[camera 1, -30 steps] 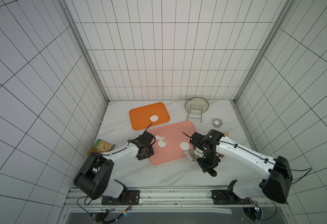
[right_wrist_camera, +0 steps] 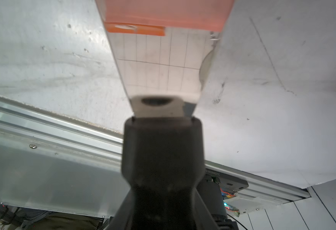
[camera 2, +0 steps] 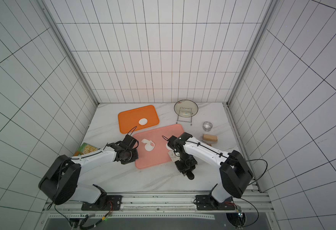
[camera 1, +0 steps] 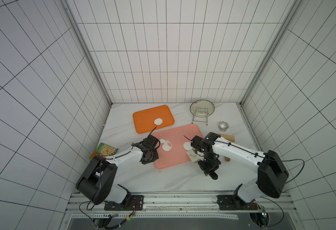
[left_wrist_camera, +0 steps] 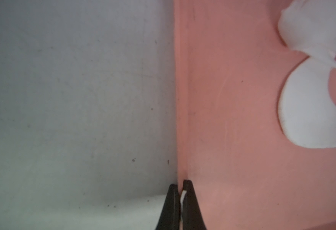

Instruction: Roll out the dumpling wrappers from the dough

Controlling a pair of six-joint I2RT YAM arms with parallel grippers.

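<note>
On the pink mat [camera 1: 175,136] lie white rolled dough rounds [camera 1: 166,147] and ragged scrap in the middle-left, plus another round [camera 1: 188,145] further right. My left gripper is shut over the mat's left edge, with nothing clearly between its fingertips. My right gripper is shut on the black handle of a wide metal blade [right_wrist_camera: 162,65], a scraper or cleaver, whose mirror face reflects mat and tiles. In the top views the blade reaches over the mat's right front, partly hidden by the arm.
An orange tray [camera 1: 145,120] with a white round is at the back left. A glass lid on a rack [camera 1: 201,111], a metal ring [camera 1: 223,126] and a wooden rolling pin [camera 2: 209,138] are at the right. A food packet [camera 1: 104,149] lies far left.
The right arm has shifted slightly left and toward the back with the blade. The left arm is still.
</note>
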